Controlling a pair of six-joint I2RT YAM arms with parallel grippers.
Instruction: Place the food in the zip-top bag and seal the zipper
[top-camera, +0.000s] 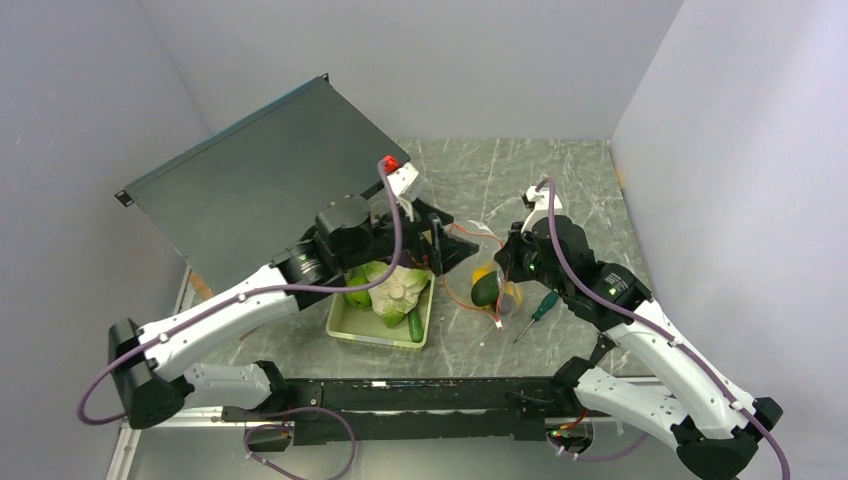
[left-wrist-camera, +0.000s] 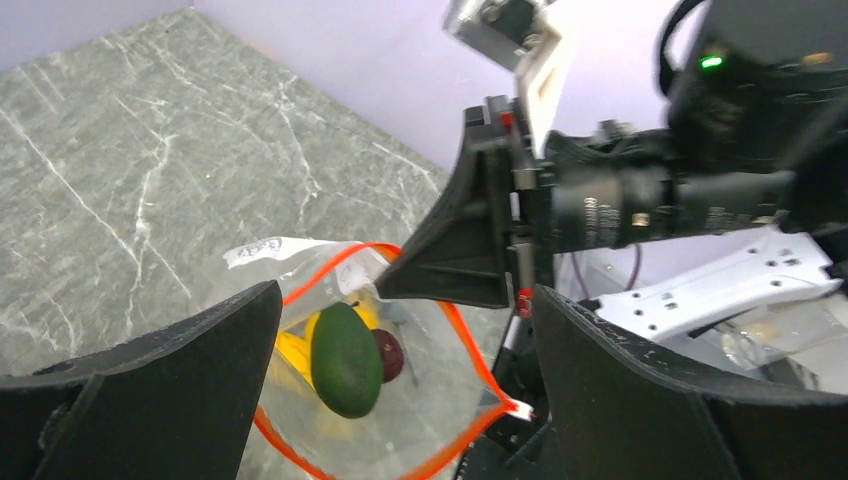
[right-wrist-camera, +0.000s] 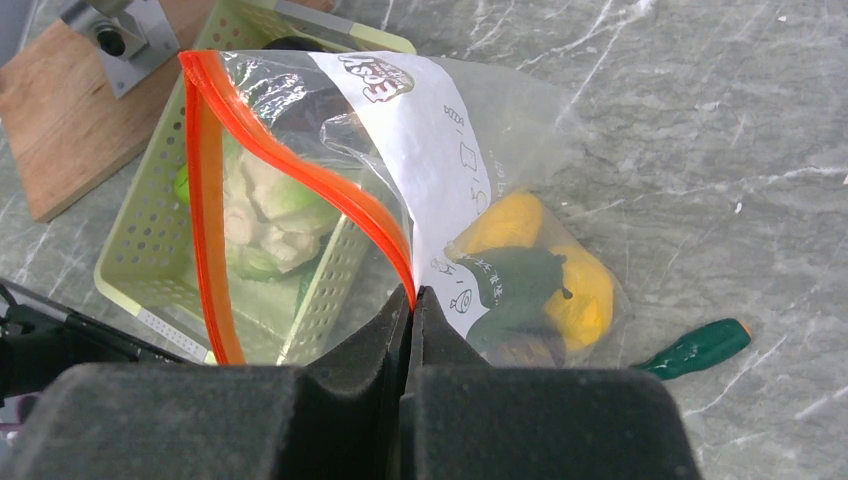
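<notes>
The clear zip bag (right-wrist-camera: 527, 130) with an orange zipper stands mouth-open at centre, holding a dark green avocado (left-wrist-camera: 345, 362), yellow items (right-wrist-camera: 580, 295) and a dark round item (left-wrist-camera: 389, 354). My left gripper is open above the bag, nothing between its fingers. My right gripper is shut on the bag's rim beside the orange zipper, seen in the right wrist view.
A green crate (top-camera: 345, 325) with cauliflower (top-camera: 397, 291), cucumber and other vegetables stands left of the bag. A green screwdriver (top-camera: 544, 306) lies to the right. A grey board (top-camera: 260, 170) rises at back left. The back counter is clear.
</notes>
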